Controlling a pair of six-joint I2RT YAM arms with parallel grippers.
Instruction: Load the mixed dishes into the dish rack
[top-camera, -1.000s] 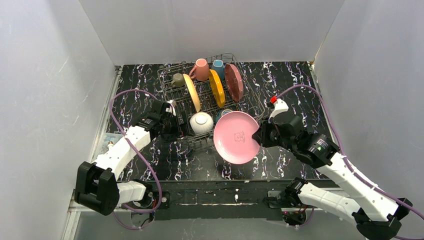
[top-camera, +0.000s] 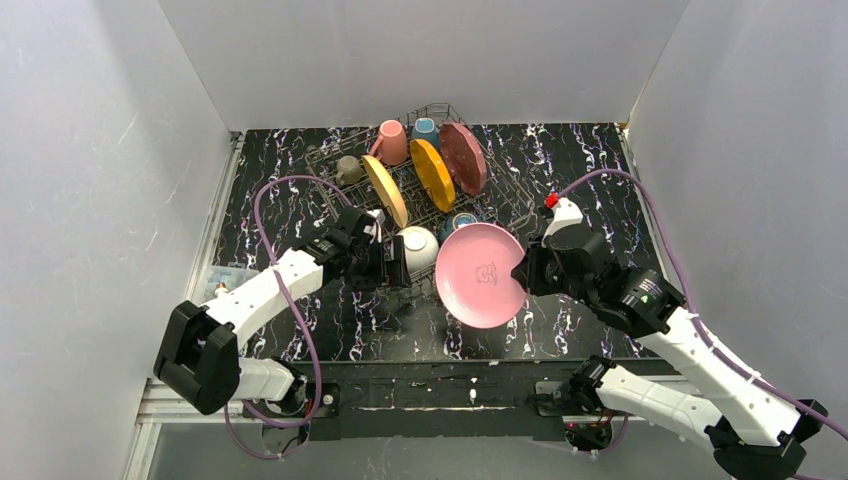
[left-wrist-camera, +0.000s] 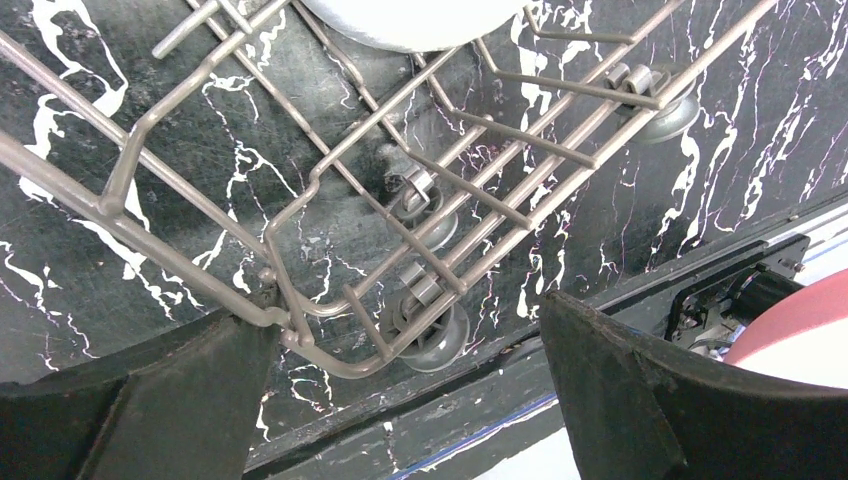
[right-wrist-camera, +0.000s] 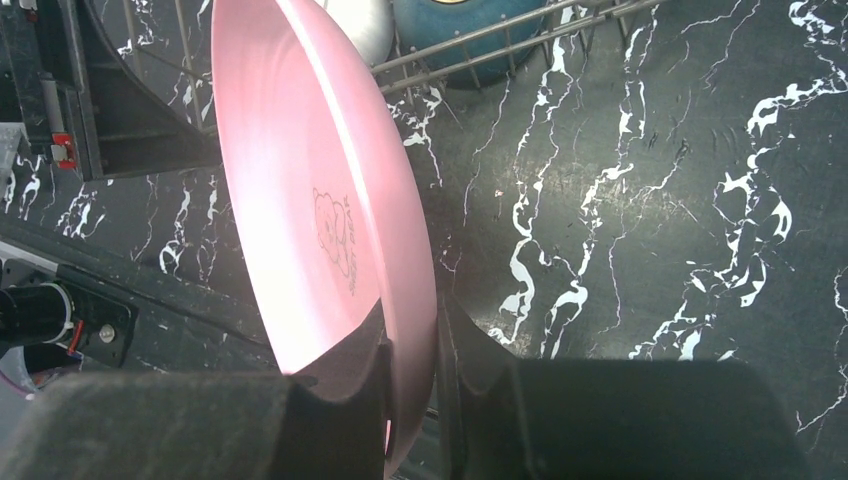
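A pink plate (top-camera: 482, 276) is held by its rim in my right gripper, in front of the rack's front right part. The wire dish rack (left-wrist-camera: 515, 228) stands at a slant. My left gripper (top-camera: 397, 263) is open at its front left corner; in the left wrist view that corner lies by the left finger (left-wrist-camera: 165, 405). Standing in the rack are a cream plate (top-camera: 386, 192), a yellow plate (top-camera: 433, 176), a dark red plate (top-camera: 463, 160), a pink mug (top-camera: 391, 143), a blue mug (top-camera: 425, 132), a grey-green mug (top-camera: 349, 171), a white bowl (top-camera: 419, 247) and a blue cup (right-wrist-camera: 468, 42).
The right side of the black marbled counter (top-camera: 590, 150) is clear beyond the right arm. Rubber feet (left-wrist-camera: 437, 340) sit under the rack's front edge. A clear container (top-camera: 228, 280) lies at the far left.
My left gripper has moved right. The rack's front has swung right with the bowl, while its back left has shifted left. The right gripper and pink plate have moved only slightly.
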